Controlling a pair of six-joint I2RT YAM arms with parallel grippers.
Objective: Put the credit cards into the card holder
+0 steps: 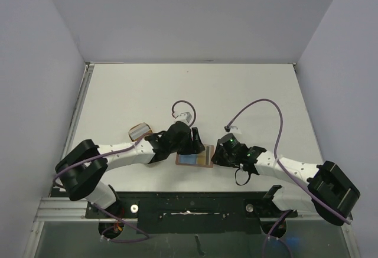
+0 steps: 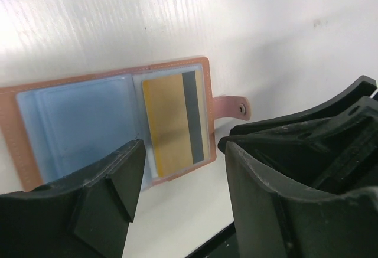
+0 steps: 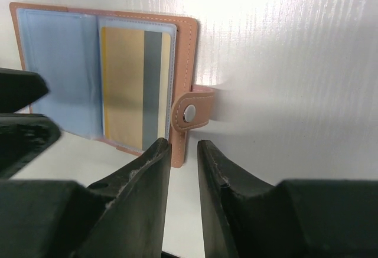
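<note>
The card holder lies open flat on the table, brown-edged with clear bluish pockets. A yellow-and-tan card with a grey stripe sits inside its right pocket, lined up with the pocket's sides. Above the holder, my left gripper is open, its fingertips apart with nothing held. Low at the holder's right edge, near the snap strap, my right gripper has its fingertips slightly parted around the lower right corner, not closed on it. The left pocket shows no card.
Left of the holder, partly behind the left arm, stands a small brown box with a pale, striped top. Both arms come in close together over the holder. The white table is clear behind and to the right.
</note>
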